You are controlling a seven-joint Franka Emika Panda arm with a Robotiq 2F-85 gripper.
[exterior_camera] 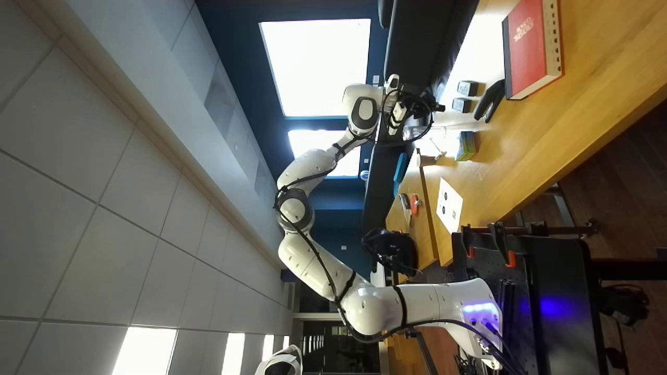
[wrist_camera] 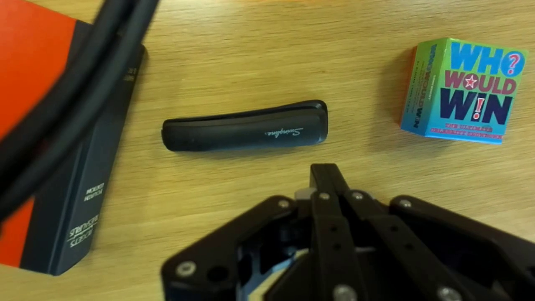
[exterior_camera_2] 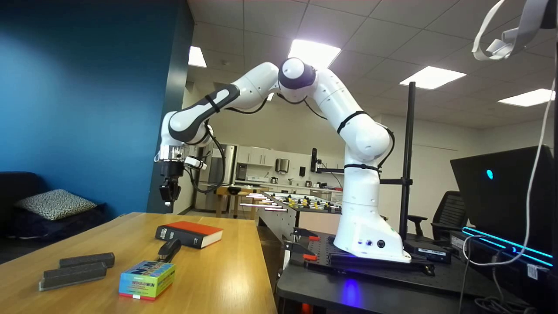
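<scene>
My gripper is shut with nothing visible between its fingers. In the wrist view it appears over bare wood below the black Swingline stapler (wrist_camera: 245, 128). The second exterior view puts the gripper (exterior_camera_2: 168, 203) well above the table, apart from everything on it. To the stapler's left lies a thick red and black thesaurus (wrist_camera: 100, 165), partly hidden by dark cables. A colourful "Who Would Win" box (wrist_camera: 476, 95) sits to its right.
Two dark grey blocks (exterior_camera_2: 76, 274) lie side by side near the stapler. A white printed sheet (exterior_camera: 448, 206) rests on the table closer to the arm's base. Bare tabletop (exterior_camera_2: 230, 272) stretches along the side toward the base.
</scene>
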